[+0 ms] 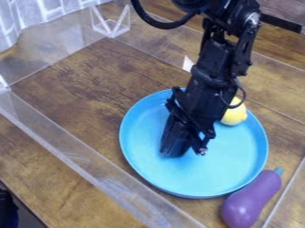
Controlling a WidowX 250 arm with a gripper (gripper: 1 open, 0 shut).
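Observation:
The black robot gripper point(188, 134) reaches down from the top into a blue plate point(202, 175), its fingers low over the plate's left middle. Whether it holds anything is hidden by the dark arm. A yellow object point(234, 113), rounded, is partly behind the gripper at the plate's back right. A purple eggplant point(251, 199) lies outside the plate at the front right.
A wooden surface point(84, 85) is clear on the left. Transparent walls or strips border it at the left and front. A small white piece shows behind the arm.

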